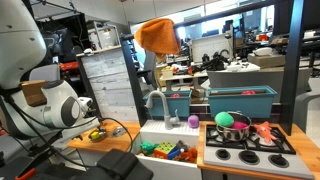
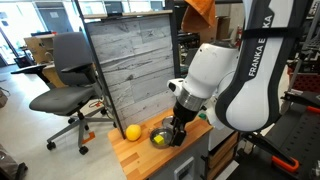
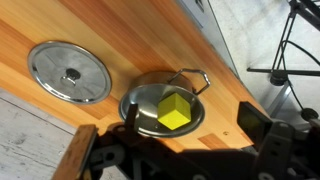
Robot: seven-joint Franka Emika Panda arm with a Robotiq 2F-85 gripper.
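In the wrist view, a yellow cube point(image 3: 174, 110) lies inside a small metal pot point(image 3: 150, 127) with a wire handle. My gripper is open above the pot, one finger to each side of the cube, with nothing held. A round metal lid point(image 3: 69, 72) with a dark knob lies apart from the pot on the wooden counter. From the second exterior view, the gripper point(image 2: 178, 136) is low at the pot point(image 2: 160, 133), and the yellow cube point(image 2: 158, 139) shows inside it. Exact fingertip height above the cube is hard to judge.
A yellow ball point(image 2: 133, 132) sits on the counter near the pot. The sink point(image 1: 174, 139) to the right holds several coloured blocks. Further right, a pot with a green item point(image 1: 223, 119) stands on the stove point(image 1: 255, 146). A grey panel point(image 2: 140, 60) rises behind the counter.
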